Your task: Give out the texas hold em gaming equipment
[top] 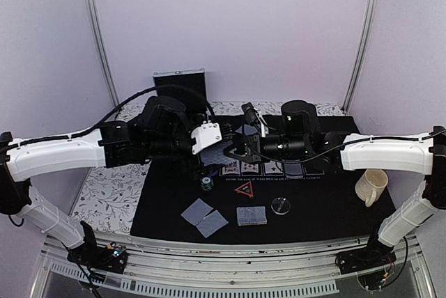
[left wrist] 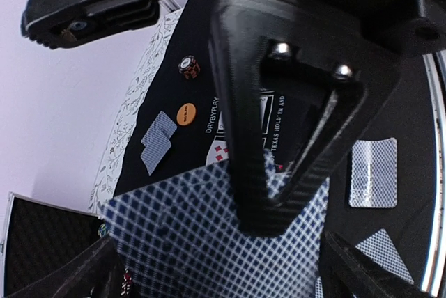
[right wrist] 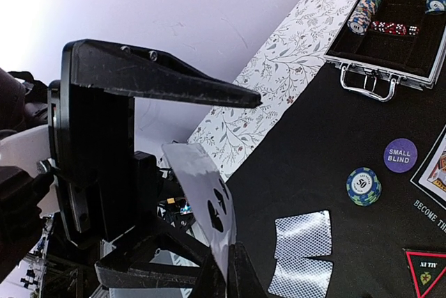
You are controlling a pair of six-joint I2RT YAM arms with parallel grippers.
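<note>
A blue-backed playing card (top: 219,156) is pinched in my right gripper (top: 235,150), raised above the mat. Its spade face (right wrist: 205,193) shows in the right wrist view, rising bent from the shut right gripper. In that same view my left gripper stands open, its upper finger (right wrist: 181,88) and lower finger (right wrist: 150,270) on either side of the card. The left wrist view has the patterned card back (left wrist: 216,242) between the spread fingers of my left gripper, with the right gripper's tip (left wrist: 265,223) lying over the card's edge.
Two face-down cards (top: 204,218), a card deck (top: 251,216), a clear disc (top: 280,205) and the all-in triangle (top: 244,189) lie on the black mat. A chip stack (top: 206,184) is near the left arm. The open case (top: 180,88) stands behind; a mug (top: 372,186) is at right.
</note>
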